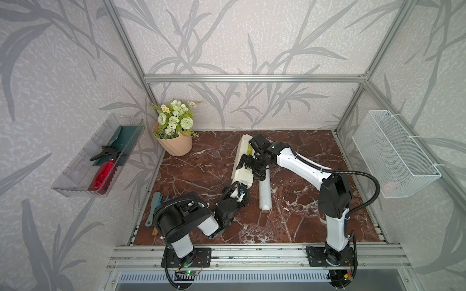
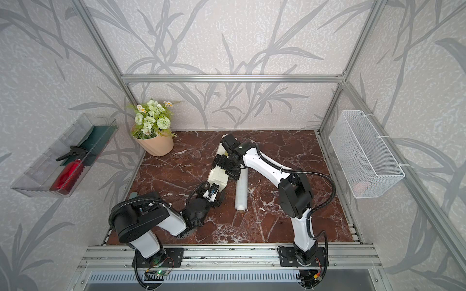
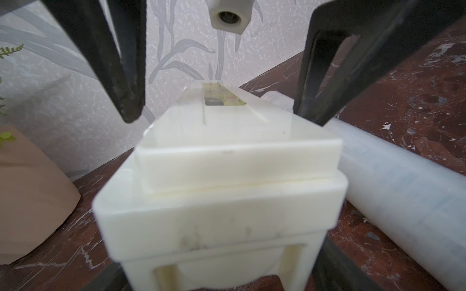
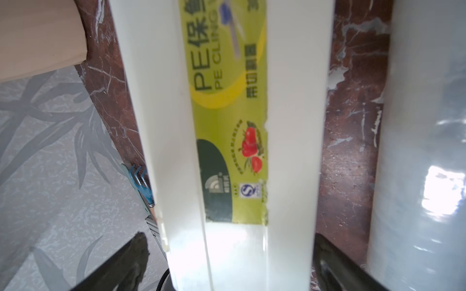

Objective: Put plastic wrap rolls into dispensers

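Observation:
A long white dispenser box with a yellow-green cling wrap label lies on the table, lengthwise away from the front. My left gripper is open at its near end, its blurred fingers low on both sides in the left wrist view. Over the box stands my right gripper, also open, one finger left of the box and the other on its right. Just right of the box rests a translucent wrap roll, roughly parallel to it. Whether anything is inside the box is hidden.
A flower pot stands at the back left. Blue-green tools lie at the left edge, partly behind the left arm. A clear wall bin and a white wire basket hang at the sides. Table right of the roll is largely clear.

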